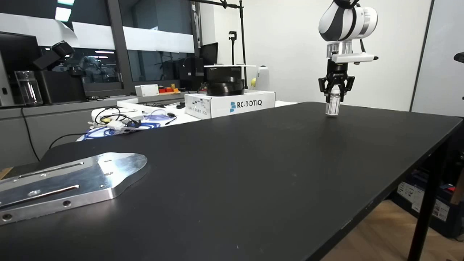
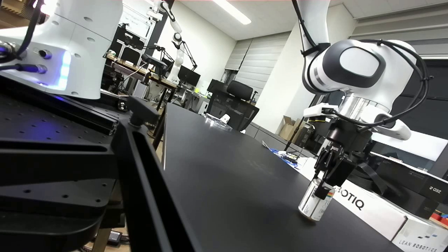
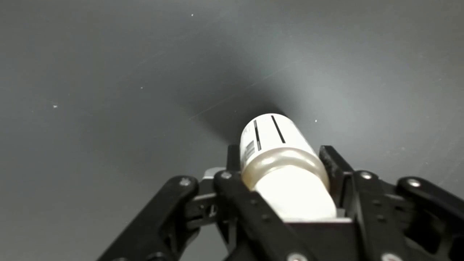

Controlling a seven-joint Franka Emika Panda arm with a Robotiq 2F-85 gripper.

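A small white bottle (image 1: pixel 333 106) with a white cap hangs upright, or nearly so, from my gripper (image 1: pixel 334 96) near the far end of the black table. Seen from the wrist, the bottle (image 3: pixel 278 135) has dark lines and a barcode on its label, and the gripper is shut on it with one finger on each side. In exterior view 2 the fingers (image 2: pixel 322 191) grip the upper part of the bottle (image 2: pixel 315 201). Its base is at or very close to the tabletop; I cannot tell whether it touches.
The black table (image 1: pixel 243 174) is broadly clear around the bottle. A metal plate with slots (image 1: pixel 78 176) lies at its near left corner. Behind the table's edge stand a white Robotiq box (image 1: pixel 239 104) and tangled cables (image 1: pixel 117 124).
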